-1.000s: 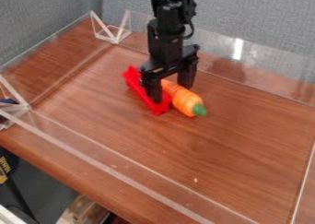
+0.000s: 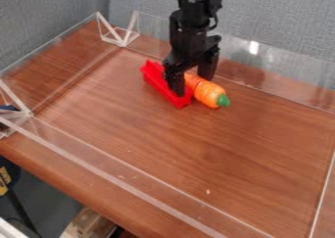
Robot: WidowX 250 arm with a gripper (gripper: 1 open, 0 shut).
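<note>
My black gripper (image 2: 191, 64) hangs over a red elongated block (image 2: 163, 81) and an orange toy carrot (image 2: 206, 89) with a green top, which lie side by side near the back middle of the wooden table. The fingers are lowered around the upper end of the pair, partly hiding both. Whether they grip anything cannot be told.
Clear plastic walls line the wooden table (image 2: 197, 173), with white brackets (image 2: 116, 31) at the left corners. The front and right of the surface are clear. Grey padded walls stand behind.
The gripper has moved slightly back and to the right together with the pair. The carrot and red block have shifted a little, the carrot's green end now higher in view.
</note>
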